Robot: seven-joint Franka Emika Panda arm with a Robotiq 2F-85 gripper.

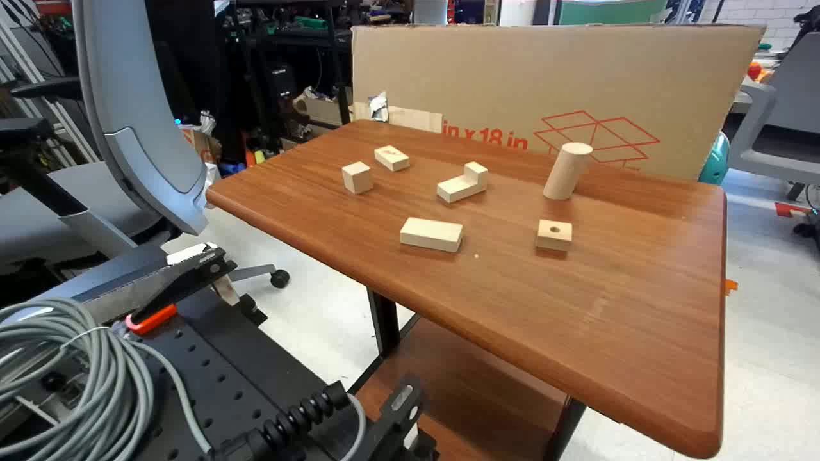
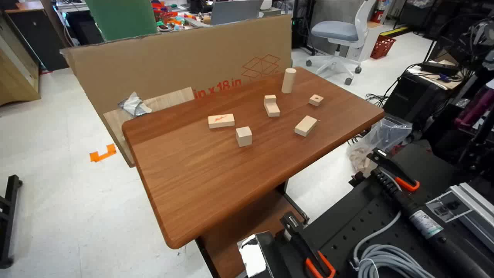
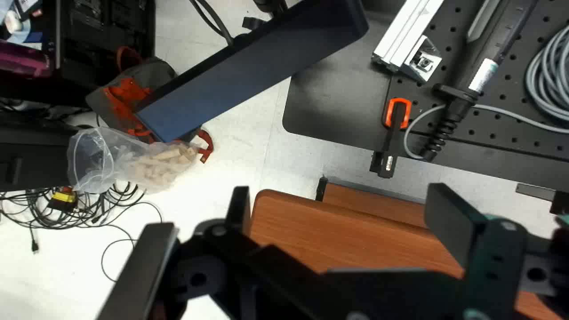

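In the wrist view my gripper is open, its two fingers wide apart and nothing between them. Beneath it show a table edge and the floor, with no wooden block there. Neither exterior view shows the gripper. Several pale wooden pieces stand apart on the brown table: an upright cylinder, a small block with a hole, a plain rectangular block, an L-shaped piece, a cube and a flat block. That flat block bears an orange-red mark on its top.
A tall cardboard sheet lines the table's far side. Opposite it stands a black perforated bench with clamps and coiled cable. Near the floor lies a plastic bag of wood pieces. Much of the tabletop is bare.
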